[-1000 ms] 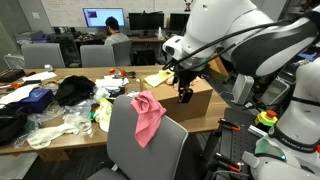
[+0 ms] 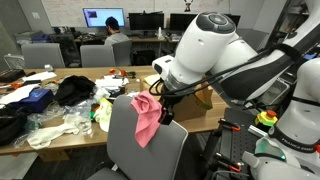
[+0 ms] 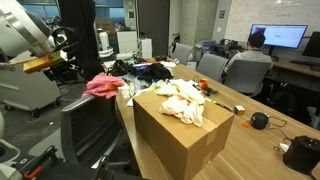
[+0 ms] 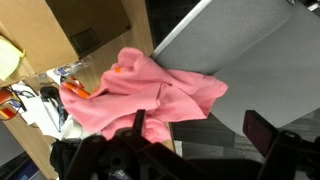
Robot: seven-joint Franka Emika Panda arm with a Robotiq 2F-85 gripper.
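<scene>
A pink cloth (image 2: pixel 148 118) is draped over the top edge of a grey chair's backrest (image 2: pixel 132 155). In exterior view 2 the cloth (image 3: pixel 103 84) hangs on the chair's upper edge. My gripper (image 2: pixel 166 104) is beside the cloth's right side in exterior view 1. From the wrist, the crumpled cloth (image 4: pixel 150 92) spreads below and ahead of the fingers (image 4: pixel 262 135), partly overlapped by the left one. The gripper stands wide open, its fingers far apart, and it does not appear to grip the cloth.
A closed cardboard box (image 3: pixel 190 140) with light cloths on top stands on the table beside the chair. Dark clothes (image 2: pixel 72 90), white bags (image 2: pixel 50 132) and small items clutter the table. A person (image 3: pixel 250 45) sits farther back.
In exterior view 1 my arm has swung left and closer to the pink cloth, now covering more of the box. The cloth and chair look unmoved.
</scene>
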